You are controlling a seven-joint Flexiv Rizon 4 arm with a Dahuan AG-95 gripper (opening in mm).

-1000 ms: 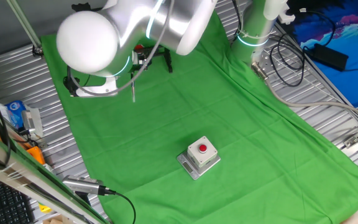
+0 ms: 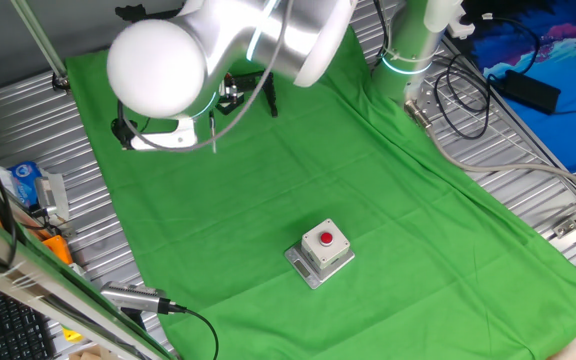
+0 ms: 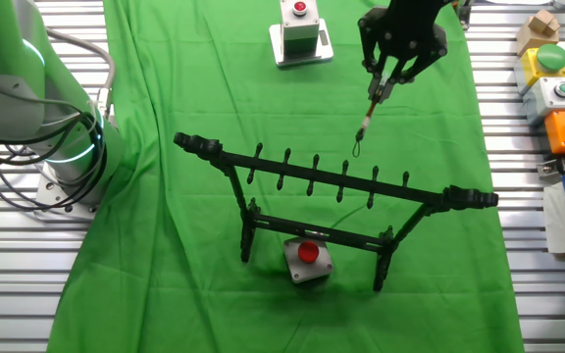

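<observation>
A thin brush-like stick (image 3: 369, 120) with a dark cord loop at its lower end hangs slanted from my gripper (image 3: 383, 90) in exterior view 2. The black fingers are closed around its upper part. A black rack (image 3: 341, 179) with a row of small pegs along its top bar stands in front, apart from the loop. In exterior view 1 the white arm hides the gripper and most of the rack; only the slim stick (image 2: 213, 135) and a black end of the rack (image 2: 271, 95) show beside it.
A box with a red button (image 2: 326, 240) sits on a metal plate on the green cloth (image 2: 418, 240). Another red-button box (image 3: 308, 257) stands beneath the rack. Several button boxes (image 3: 555, 93) line the right edge. Open cloth surrounds the rack.
The arm has shifted slightly right in exterior view 1, with the stick staying close to the same spot. The button box and the cloth have not moved.
</observation>
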